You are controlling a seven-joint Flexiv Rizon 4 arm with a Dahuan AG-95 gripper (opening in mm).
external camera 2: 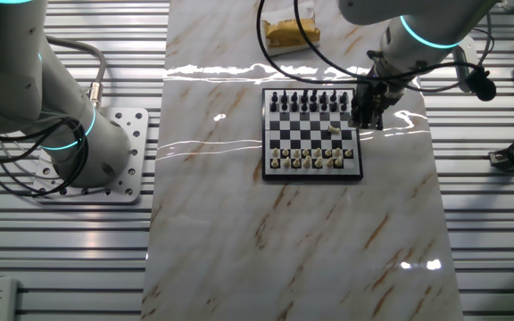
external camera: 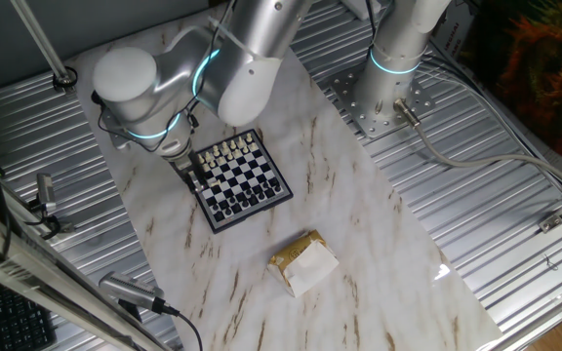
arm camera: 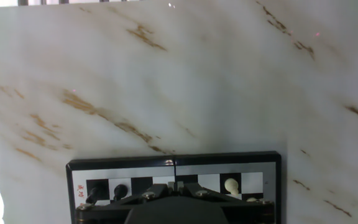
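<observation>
A chessboard (external camera 2: 312,138) lies on the marble table, black pieces (external camera 2: 309,100) lined up along one side and white pieces (external camera 2: 310,160) along the other. One pale piece (external camera 2: 334,130) rests on its side among the middle squares, near the edge by the arm. My gripper is low over that edge of the board, pointing down. In the wrist view its fingertips meet, and nothing shows between them. A white pawn (arm camera: 231,186) and a black piece (arm camera: 120,191) stand on either side of it. The gripper's body hides most of the board there.
A gold and white packet (external camera: 303,263) lies on the table apart from the board. The base of my arm (external camera: 395,73) stands on the slatted surface beyond the table. Bare marble surrounds the board. Cables hang across the second exterior view.
</observation>
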